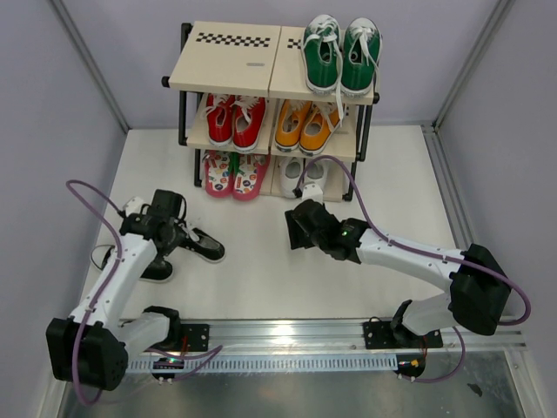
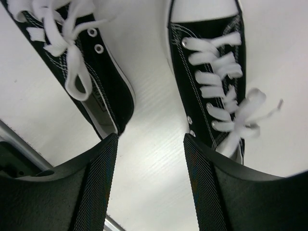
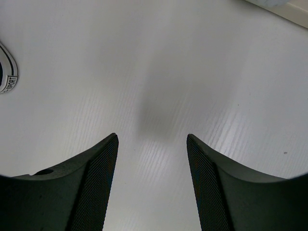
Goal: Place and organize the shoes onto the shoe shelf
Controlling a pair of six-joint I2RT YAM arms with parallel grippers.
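Note:
Two black sneakers with white laces lie on the white floor at the left, one pointing right, the other partly under the arm. In the left wrist view one shoe is at upper left, the other at right. My left gripper hangs over them, fingers apart, holding nothing. My right gripper stands apart in front of the shelf over bare floor, fingers parted, nothing between them.
The shelf holds green, red, orange, pink floral and white pairs. Its top left board is empty. The middle and right floor is clear.

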